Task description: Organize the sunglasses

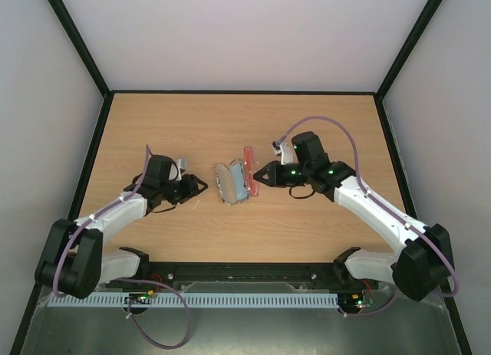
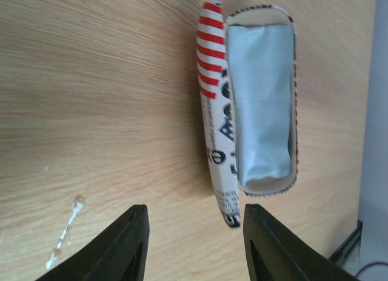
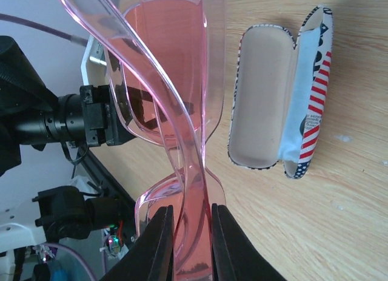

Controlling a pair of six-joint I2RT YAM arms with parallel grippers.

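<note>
Pink sunglasses (image 1: 251,163) are held by my right gripper (image 1: 261,173), shut on them at the table's middle; in the right wrist view they rise large between its fingers. Just left of them lies an open case (image 1: 232,182), with a grey interior, a light-blue cloth (image 2: 260,99) and a red-striped, printed outer side (image 2: 212,62). My left gripper (image 1: 198,185) is left of the case. In the left wrist view its fingers stand apart with nothing between them, below the case.
The wooden table (image 1: 322,110) is clear around the case at the back and front. Walls with a dark frame edge surround it.
</note>
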